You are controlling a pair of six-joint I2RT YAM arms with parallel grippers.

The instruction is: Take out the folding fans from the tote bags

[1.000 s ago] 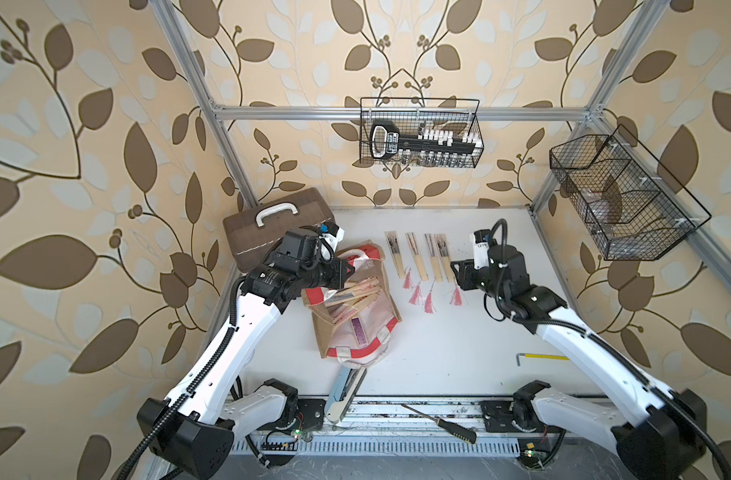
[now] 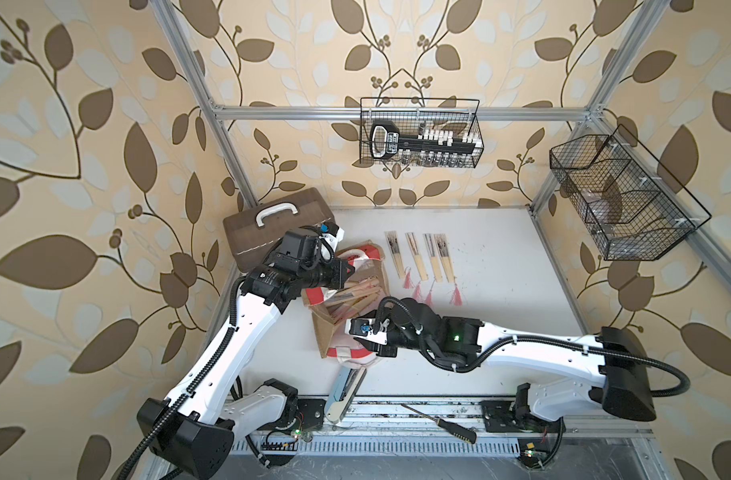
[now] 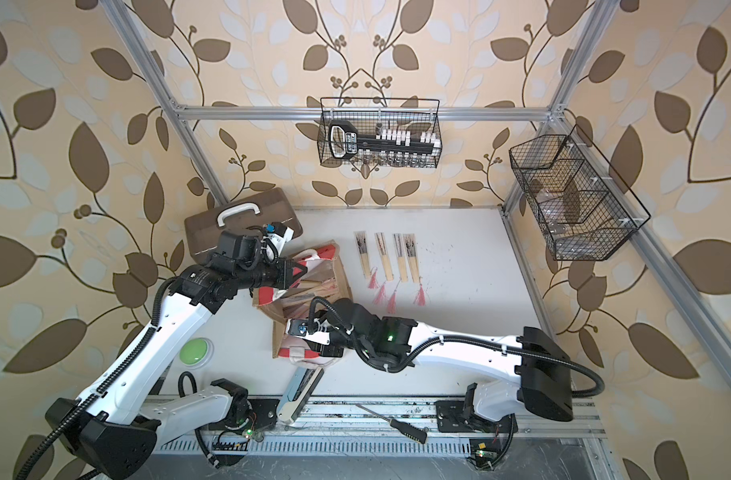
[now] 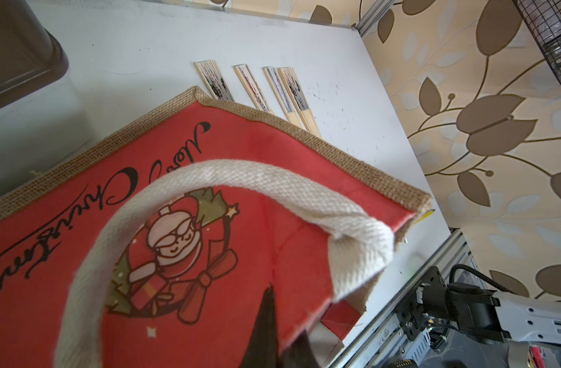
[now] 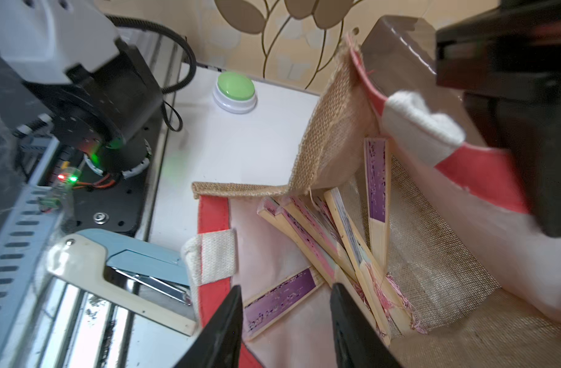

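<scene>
The tote bag, printed red outside with burlap trim and white rope handles, lies open on the table. Several wooden folding fans rest inside it, one short purple-covered fan nearest in the right wrist view. My left gripper is shut at the bag's red side, with the cloth creasing at its fingertips. Over the bag's mouth, my right gripper stands part open, nothing between its fingers, pointing at the fans. Several fans with pink tassels lie side by side on the table behind.
A brown box with a white handle stands at the back left. A blue-and-white stapler lies by the bag's front, and a screwdriver on the front rail. Clear table extends right of the fans.
My right arm has swung from the laid-out fans forward and left to the bag, now covering part of it. The left arm and the bag have stayed put.
</scene>
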